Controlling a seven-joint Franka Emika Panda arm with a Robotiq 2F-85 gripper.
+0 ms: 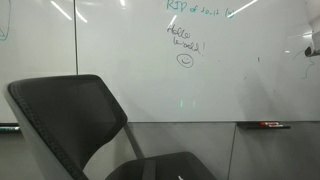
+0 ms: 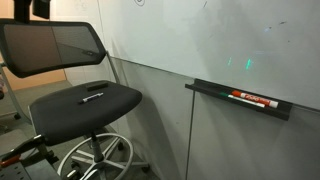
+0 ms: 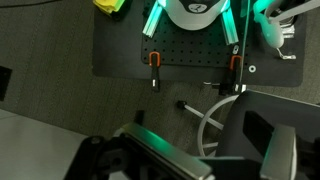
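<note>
In the wrist view my gripper stands open, its two dark fingers (image 3: 165,152) spread wide apart. No object shows between them. Past the right finger lies part of the black chair seat (image 3: 262,108). A pale pen (image 2: 93,97) rests on top of the chair seat (image 2: 70,112) in exterior view 2. Two dark prongs at that view's upper left edge look like my fingers (image 2: 22,9), high above the seat and apart from the pen.
A whiteboard (image 1: 190,80) bears writing and a smiley. Its black tray (image 2: 213,90) holds a red-and-white marker (image 2: 255,98) and a green one. The chair backrest (image 1: 75,120) rises beside the seat. A perforated base plate (image 3: 200,60) edges the wrist view.
</note>
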